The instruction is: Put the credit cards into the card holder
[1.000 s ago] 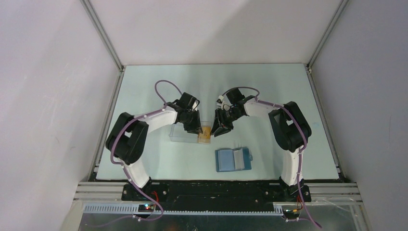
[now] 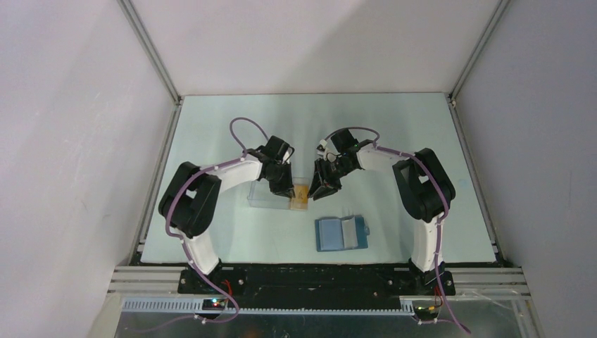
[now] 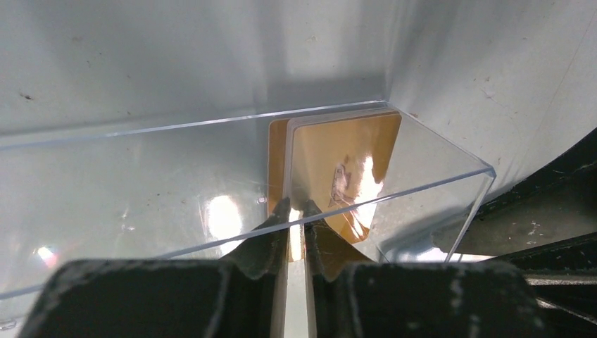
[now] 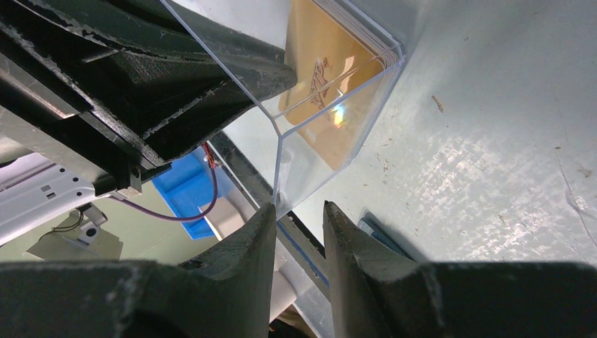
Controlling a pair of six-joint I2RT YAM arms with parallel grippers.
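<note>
Gold cards (image 3: pixel 345 172) stand together at one end of a clear acrylic holder (image 2: pixel 264 199), seen from above and in both wrist views (image 4: pixel 331 63). My left gripper reaches down at the cards' edge inside the holder, its fingertips close together; whether a card is between them is unclear behind the clear wall. My right gripper is at the holder's outer end, fingertips a narrow gap apart near the clear wall; whether they touch it I cannot tell.
A blue tray (image 2: pixel 341 232) with a pale piece in it lies toward the front, right of the holder. The back of the table and both sides beyond the arms are clear.
The left arm has shifted very slightly since about a second ago. The right arm and holder look unchanged.
</note>
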